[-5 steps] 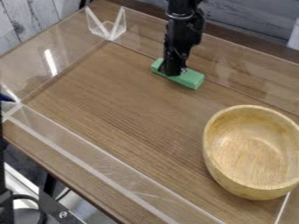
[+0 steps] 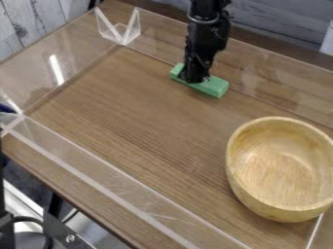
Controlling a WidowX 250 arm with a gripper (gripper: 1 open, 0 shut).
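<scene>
The black gripper (image 2: 197,74) reaches down from the top of the view onto a green block (image 2: 208,86) lying on the wooden table near the back middle. Its tip is at the block's upper left part and looks shut. Whether anything is between the fingers is hidden.
A large tan bowl (image 2: 277,178) fills the lower right. A clear plastic piece (image 2: 119,29) stands at the back left. Clear strips edge the table at left, with black cables beyond at lower left. The middle and left of the table are clear.
The gripper has shifted very slightly at the block. The bowl and block look essentially unmoved.
</scene>
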